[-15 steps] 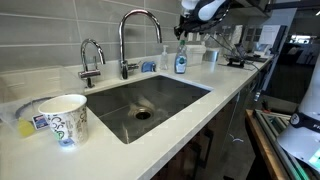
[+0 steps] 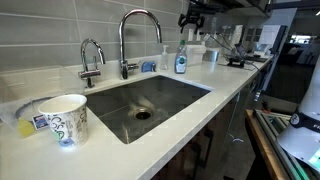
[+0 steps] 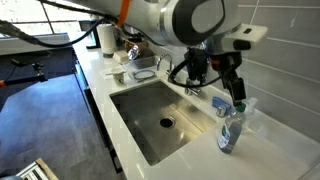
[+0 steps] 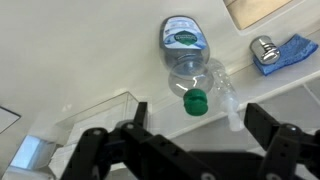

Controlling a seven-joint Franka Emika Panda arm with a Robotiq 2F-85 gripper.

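Note:
Beyond the sink's far end on the counter stands a clear bottle (image 2: 181,61) with a dark green cap and a label. In the wrist view the bottle (image 4: 187,45) lies ahead of the fingers, its green cap (image 4: 195,101) towards them. My gripper (image 3: 240,100) is open just above the bottle (image 3: 231,130) in exterior view 2, with nothing held. One dark fingertip (image 4: 141,113) shows left of the cap in the wrist view, another on the right. A clear pump bottle (image 2: 164,58) stands close by the capped bottle.
The steel sink (image 3: 128,102) has a tall faucet (image 2: 123,42) behind it. A blue cloth (image 4: 288,54) lies near the sink's end. At the other end stands a patterned cup (image 2: 66,120). Bare counter (image 3: 195,163) spreads around the bottle's front.
In exterior view 1 the gripper above the bottle has risen slightly and turned. The bottle and the other counter items have stayed in place.

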